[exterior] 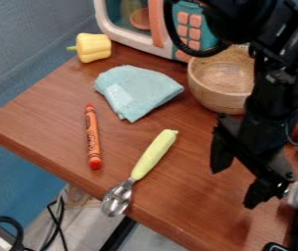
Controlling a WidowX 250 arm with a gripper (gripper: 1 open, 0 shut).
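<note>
The black robot arm fills the right side of the view, its gripper [235, 169] hanging low over the right part of the wooden table, pointing down. Whether its fingers are open or shut is hard to tell. To its left lie a spoon [152, 157] with a pale yellow-green handle, an orange crayon [91, 135] and a folded light blue cloth [138, 90]. A wooden bowl [212, 80] stands behind the arm, partly hidden by it.
A toy microwave [138, 22] stands at the back, with a yellow pepper-like toy [90, 47] beside it on the left. The front middle of the table [47, 132] around the crayon is mostly clear.
</note>
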